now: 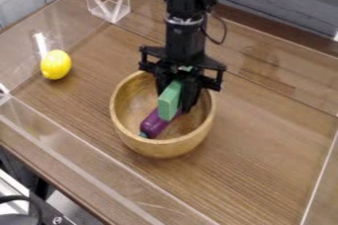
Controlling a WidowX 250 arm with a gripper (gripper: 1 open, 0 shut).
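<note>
My gripper reaches down from the top over a wooden bowl, shut on a green block that it holds upright above the bowl's middle. A purple object lies in the bowl below and left of the green block. The black gripper partly hides the back of the bowl.
A yellow lemon-like object lies on the wooden table at the left. A clear plastic object stands at the back left. The table's right side is clear.
</note>
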